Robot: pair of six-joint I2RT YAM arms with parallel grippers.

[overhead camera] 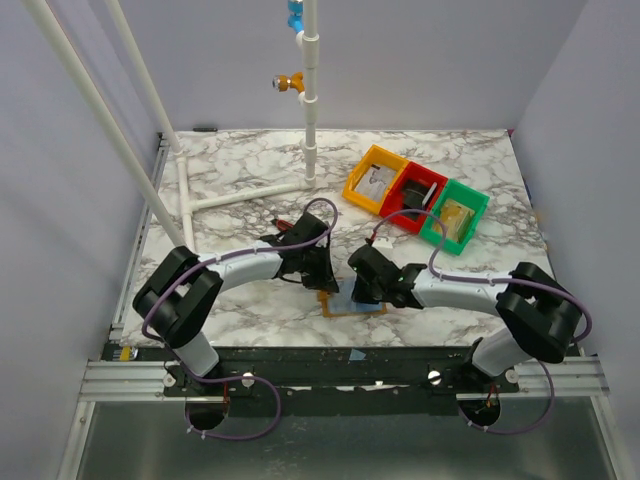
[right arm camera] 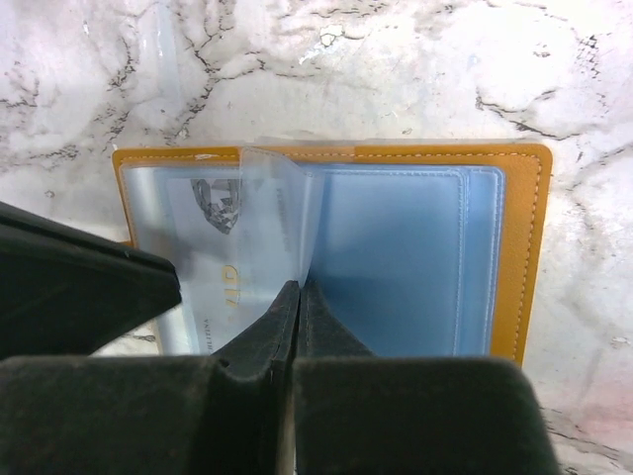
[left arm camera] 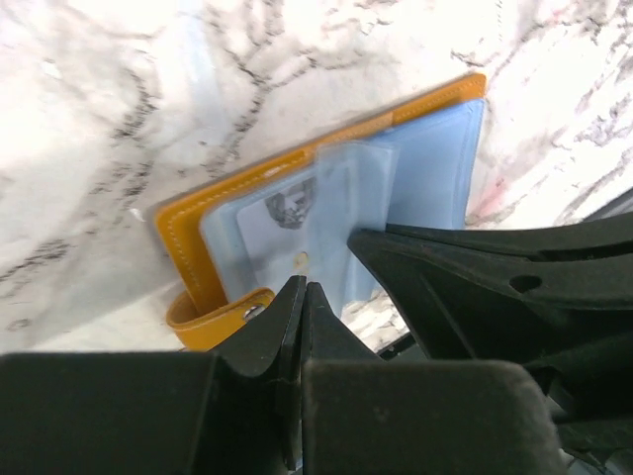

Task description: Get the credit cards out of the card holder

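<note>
The card holder lies open on the table, a brown-edged booklet (right arm camera: 529, 237) with clear sleeves and pale blue pages. In its left part a whitish card (right arm camera: 198, 259) with a grey emblem sits under clear plastic. My right gripper is shut on the edge of a clear sleeve (right arm camera: 282, 193), which stands up and bends toward its fingertips. Beside the holder's strap with the snap (left arm camera: 223, 319), my left gripper is shut, and nothing shows between its fingers. In the top view both grippers largely cover the holder (overhead camera: 353, 312).
Orange (overhead camera: 365, 159), red (overhead camera: 409, 170) and green (overhead camera: 478, 200) bins stand at the back right, with flat items inside. A red object (overhead camera: 281, 224) lies behind the left arm. White pipes (overhead camera: 245, 194) frame the left side. The table front left is clear.
</note>
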